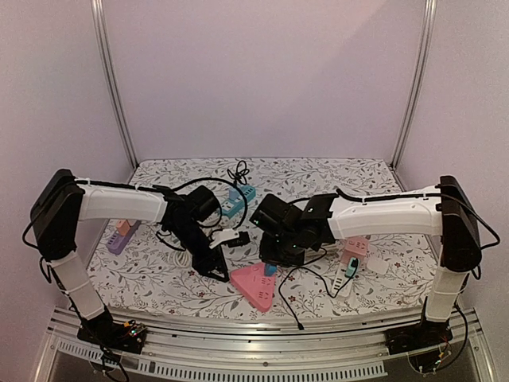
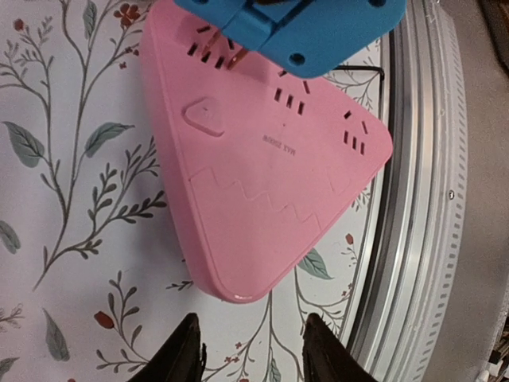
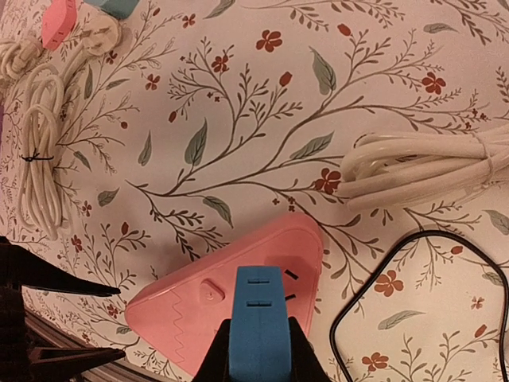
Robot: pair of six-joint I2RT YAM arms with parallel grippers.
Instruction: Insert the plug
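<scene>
A pink triangular power strip (image 1: 250, 286) lies at the front middle of the table. My right gripper is shut on a blue plug (image 3: 260, 310) over the strip's right part. In the left wrist view, the plug's metal prongs (image 2: 235, 56) point at the socket slots of the strip (image 2: 238, 199); whether they are in cannot be told. My left gripper is open beside the strip's left corner, nothing between its fingers.
Purple (image 1: 119, 243) and blue (image 1: 235, 205) strips lie left and behind. A pink block (image 1: 355, 248) and white strip stand right. Coiled white cords (image 3: 421, 167) and a black cable (image 3: 374, 270) surround the pink strip. The table's front rail is close.
</scene>
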